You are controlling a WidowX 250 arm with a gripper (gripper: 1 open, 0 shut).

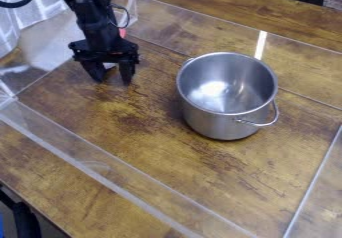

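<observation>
My black gripper (104, 62) is lowered at the upper left, over a small utensil with a red handle (123, 30) that shows partly behind it. The rest of that utensil is hidden by the gripper, and I cannot tell whether the fingers are open or shut on it.
A large steel pot (227, 94) with side handles stands right of centre on the wooden table (160, 182). Clear plastic barriers run along the left, front and right. The table's middle and front are bare.
</observation>
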